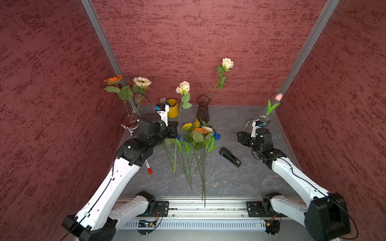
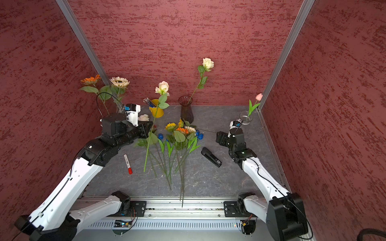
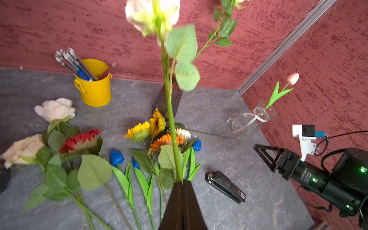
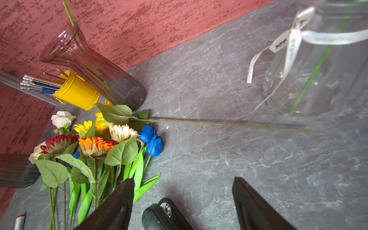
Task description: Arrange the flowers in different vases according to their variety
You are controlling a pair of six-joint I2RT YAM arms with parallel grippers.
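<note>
My left gripper is shut on the thin green stem of a pale rose, held up off the table with its bloom high. A dark glass vase at the back holds another white rose. In the left vase, partly hidden by my arm, stand an orange flower and a cream one. A pink tulip leans in the clear ribboned vase on the right. My right gripper is open and empty. Mixed flowers, including blue tulips, lie mid-table.
A black stapler lies right of the flower pile, and a red-capped marker lies to its left. The yellow pencil bucket stands at the back. One loose stem stretches toward the clear vase. The front right of the table is bare.
</note>
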